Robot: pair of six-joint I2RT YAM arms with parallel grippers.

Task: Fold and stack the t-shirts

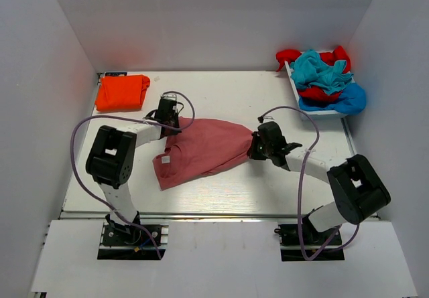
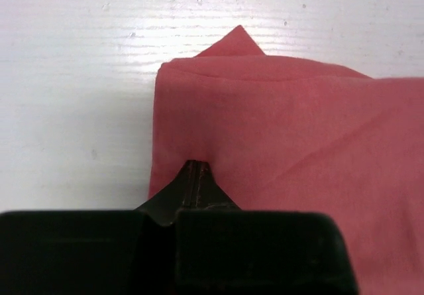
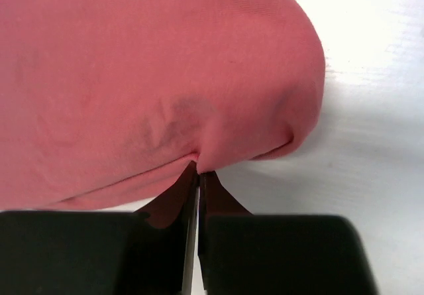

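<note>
A dusky red t-shirt (image 1: 211,144) lies partly folded across the middle of the table, its lower left part reaching toward the front. At its left end, my left gripper (image 1: 178,131) is shut with the tips down on the cloth; in the left wrist view the fingertips (image 2: 197,169) meet on the red fabric near its edge, and whether cloth is pinched is hidden. My right gripper (image 1: 252,156) is shut at the right end. In the right wrist view its closed fingertips (image 3: 207,177) have a gathered fold of the shirt (image 3: 218,132) between them.
An orange folded shirt (image 1: 122,93) lies at the back left. The white bin (image 1: 324,114) at the back right is heaped with red, teal and blue cloth (image 1: 320,73). Bare table (image 1: 214,90) shows behind the red shirt and in front of it.
</note>
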